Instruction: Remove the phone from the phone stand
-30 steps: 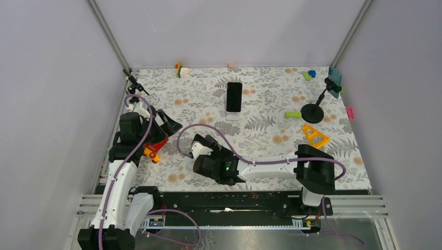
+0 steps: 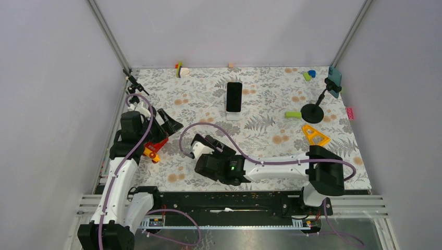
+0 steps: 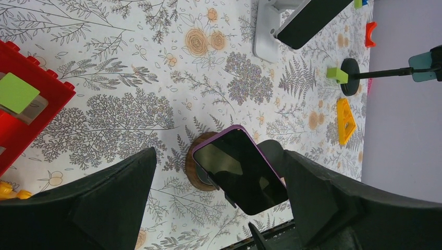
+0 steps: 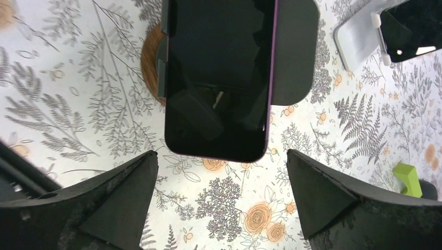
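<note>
The purple-edged phone (image 4: 221,67) leans on a stand with a round wooden base (image 4: 151,67); a dark plate (image 4: 294,57) shows beside it. In the right wrist view, my right gripper is open, its fingertips spread wider than the phone's near end, with no grip on it. The left wrist view shows the same phone (image 3: 240,169) tilted on its stand, beyond the fingers of my left gripper (image 2: 170,124). That gripper is also open and empty, at the table's left side. From the top, my right arm hides this phone.
Another phone (image 2: 234,97) rests on a white stand (image 2: 232,116) at the back middle. A third, teal phone (image 2: 335,78) is on a black stand (image 2: 312,113) at right. A red toy (image 2: 157,145) lies below the left gripper. The centre-right table has a yellow triangular frame and a green block on it.
The right arm has shifted slightly to the right, most visibly at its elbow, with its gripper still open. The left arm has hardly moved. The phones and stands in sight stay put.
</note>
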